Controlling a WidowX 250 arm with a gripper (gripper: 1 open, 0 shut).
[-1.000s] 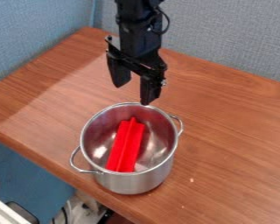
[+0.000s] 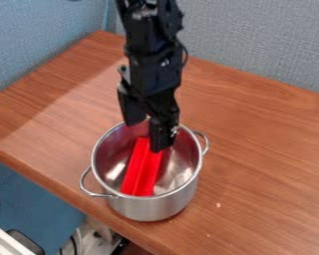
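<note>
A steel pot (image 2: 170,204) with two side handles stands near the front-left edge of the wooden table. A red elongated object (image 2: 139,167) lies inside it. My black gripper (image 2: 148,127) is open, pointing down over the back of the pot, just above the upper end of the red object, which it partly hides. Whether the fingertips touch it I cannot tell.
The wooden table (image 2: 262,159) is clear to the right and behind the pot. Grey-blue padded walls (image 2: 262,40) rise at the back and left. The table's left front edge drops to a cluttered lower area.
My gripper has come down from above and behind the pot to a low position over it, near the red object. The pot has not visibly moved.
</note>
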